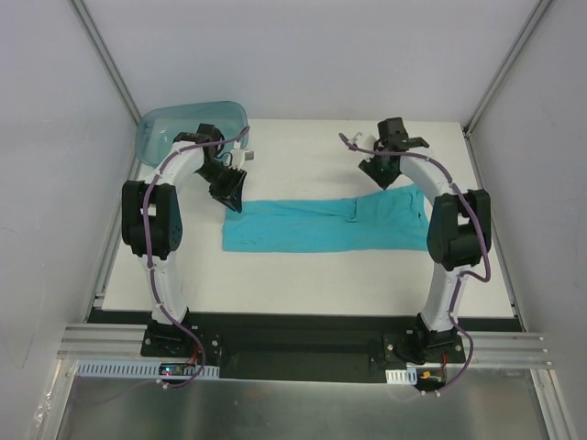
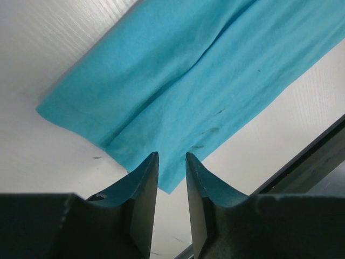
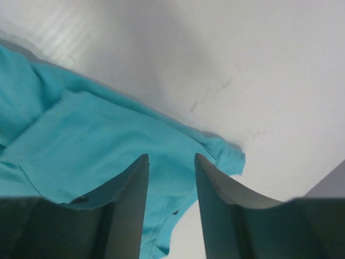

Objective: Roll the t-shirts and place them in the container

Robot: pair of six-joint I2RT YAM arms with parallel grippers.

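Note:
A teal t-shirt (image 1: 293, 229) lies as a long flat strip across the middle of the table, with a fold running along its length. Its right part is wider and crumpled, and loose fabric (image 3: 229, 156) sticks out at that end. Over the strip's upper left corner hovers my left gripper, its fingers parted and no cloth between them. At the shirt's upper right edge, my right gripper also has its fingers apart, above the crumpled fabric and holding nothing.
A translucent teal bin (image 1: 165, 128) stands at the back left, behind the left arm. The white table (image 1: 303, 284) is bare in front of the shirt and also behind it, between the arms.

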